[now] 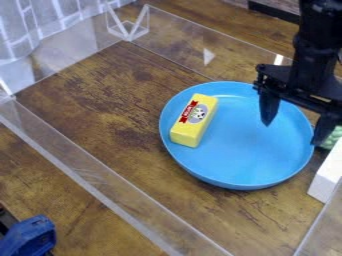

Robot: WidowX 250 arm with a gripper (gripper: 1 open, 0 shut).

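My black gripper (pixel 295 100) hangs over the right part of a blue plate (pixel 237 165), open, its two fingers pointing down and spread apart, with nothing visible between them. A yellow box (pixel 193 123) with a red and white label lies on the left part of the plate. At the right edge, partly hidden by the arm, are a green object (pixel 331 137) and a white block (pixel 325 183).
Bare wooden table (pixel 87 110) fills the left and front. Transparent walls cross the back and lower left. A blue object (pixel 24 238) sits at the bottom left corner.
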